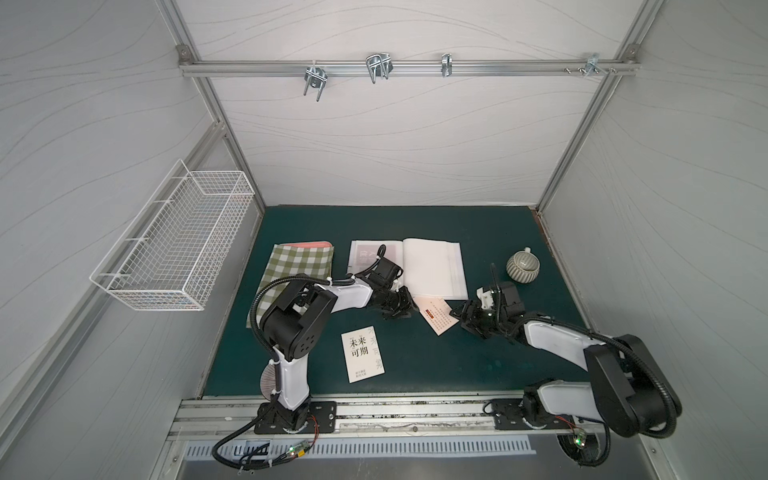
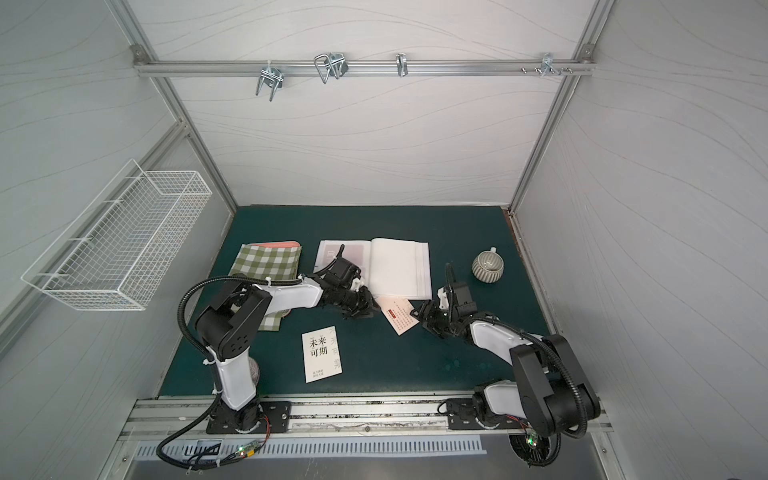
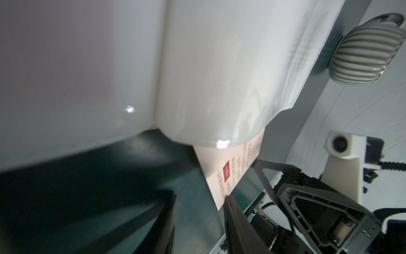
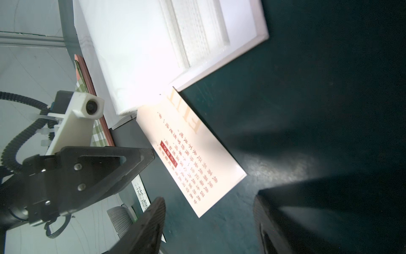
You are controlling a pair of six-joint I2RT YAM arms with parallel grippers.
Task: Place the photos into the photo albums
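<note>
The photo album lies open at the back centre. A cream photo card with red print sticks out from under the album's front edge. A second card with large black characters lies on the front table. My left gripper is open just in front of the album, left of the printed card, holding nothing. My right gripper is open to the right of that card, its fingers empty.
A checked cloth lies at left, a ribbed pot at back right. A wire basket hangs on the left wall. The dark mat is clear at front right.
</note>
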